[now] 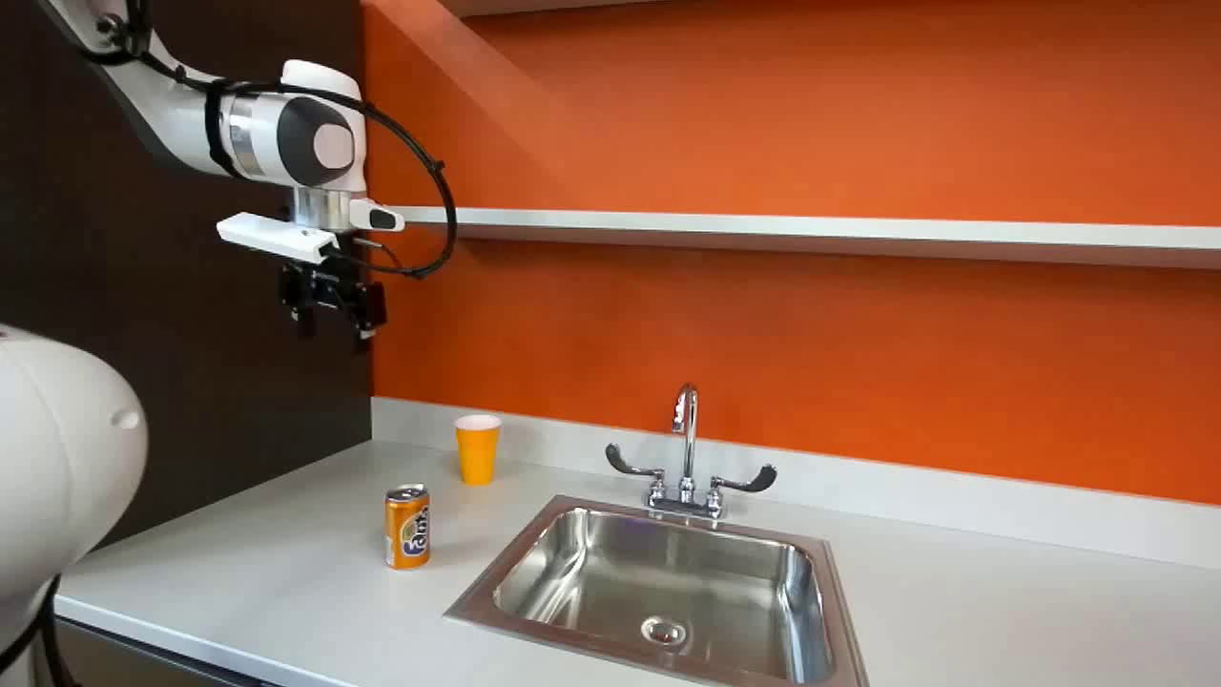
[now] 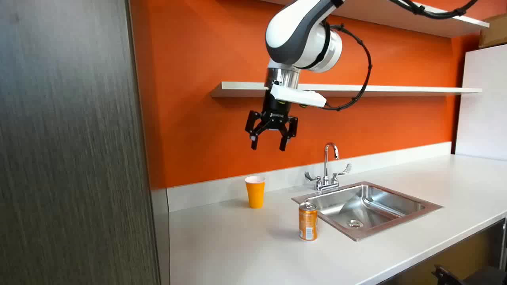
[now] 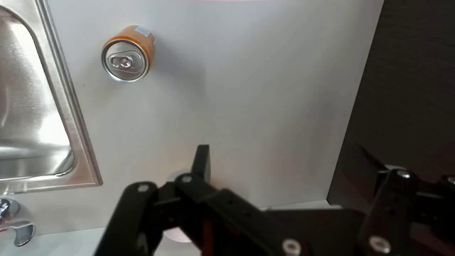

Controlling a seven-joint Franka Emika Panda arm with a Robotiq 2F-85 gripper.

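Note:
High above the counter hangs my gripper (image 2: 269,145), its fingers wide apart and nothing between them. An orange Fanta can (image 1: 407,528) stands upright on the counter, left of the sink in exterior view 1. Farther back, near the wall, is an upright yellow cup (image 2: 255,192) with a pale inside. Seen from above in the wrist view, the can (image 3: 126,59) shows its lid and tab, well away from my fingers (image 3: 201,164). Most of the cup is hidden behind the gripper there.
A steel sink (image 1: 538,533) with a faucet (image 1: 687,441) is set into the counter. A white shelf (image 2: 380,90) runs along the orange wall behind the arm. One dark side panel (image 3: 409,85) bounds the counter. Bare counter surrounds the can.

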